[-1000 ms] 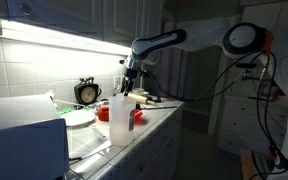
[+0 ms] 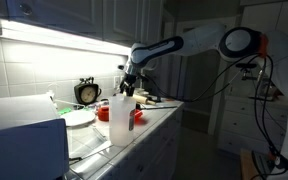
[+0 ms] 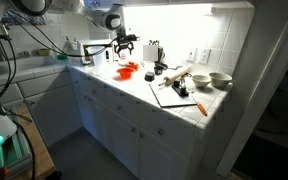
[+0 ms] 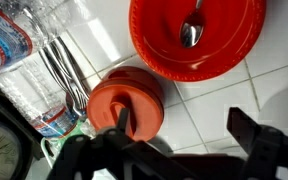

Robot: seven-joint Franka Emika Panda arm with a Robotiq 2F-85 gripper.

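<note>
My gripper is open above the counter in the wrist view, with nothing between its fingers. Beneath the left finger is a round red lidded pot with a bar-like handle across its top. A larger red bowl holds a metal spoon and lies toward the upper edge, apart from the fingers. From the side, the gripper hangs over the red items, partly behind a white upright container.
Clear plastic bottles and a metal whisk-like utensil crowd the pot's left side. A white round dish sits at right. Farther along the counter are a dark-edged board and white bowls. Cabinets hang above.
The arm has shifted only slightly over the counter. The objects on the counter appear unmoved.
</note>
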